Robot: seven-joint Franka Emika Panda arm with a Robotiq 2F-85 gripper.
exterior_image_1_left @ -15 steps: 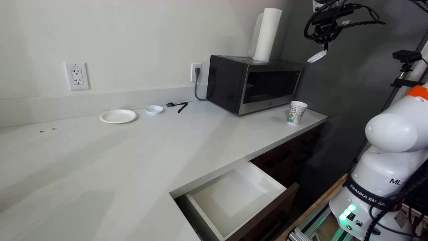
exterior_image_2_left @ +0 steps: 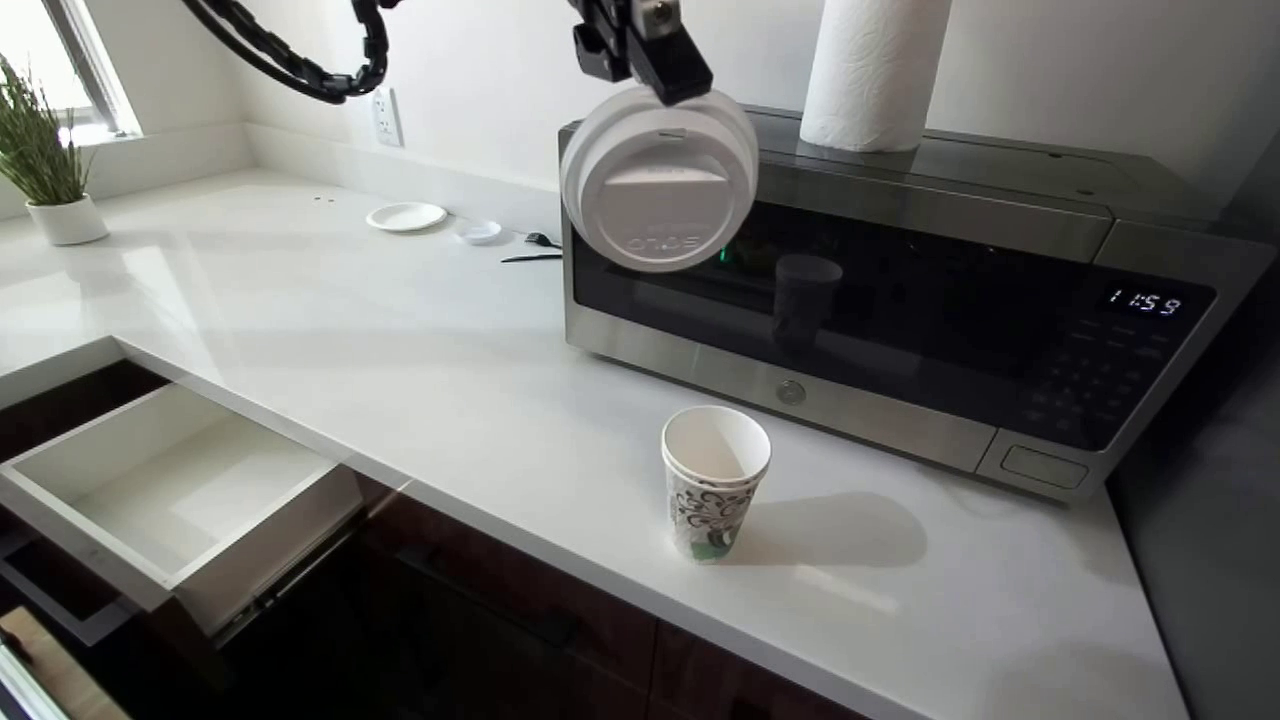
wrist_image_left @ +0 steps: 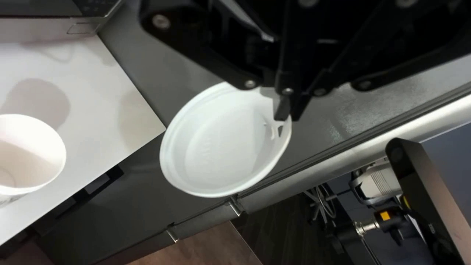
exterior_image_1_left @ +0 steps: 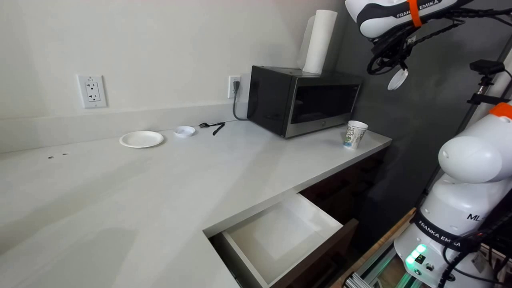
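Observation:
By its rim, a white plastic cup lid (wrist_image_left: 223, 148) hangs from my gripper, which is shut on that thin edge. The lid's hollow underside faces the wrist camera; its embossed top (exterior_image_2_left: 660, 198) shows in exterior view 2, tilted steeply. In exterior view 1 the lid (exterior_image_1_left: 397, 79) is high in the air, above and to the right of a patterned paper cup (exterior_image_1_left: 355, 134). That cup (exterior_image_2_left: 715, 486) stands upright on the counter in front of the microwave, its mouth uncovered. Lid and cup are well apart.
A microwave (exterior_image_1_left: 319, 103) with a paper towel roll (exterior_image_1_left: 320, 42) on top stands behind the cup. The drawer (exterior_image_1_left: 283, 235) is pulled out and looks empty. A plate (exterior_image_1_left: 141, 139), a small lid (exterior_image_1_left: 185, 131) and black cutlery (exterior_image_1_left: 213, 125) lie near the wall. Mid-counter is clear.
My gripper and the lid have shifted to the right and slightly lower in exterior view 1. The lid has turned from nearly edge-on to steeply tilted. Cup and drawer are unmoved.

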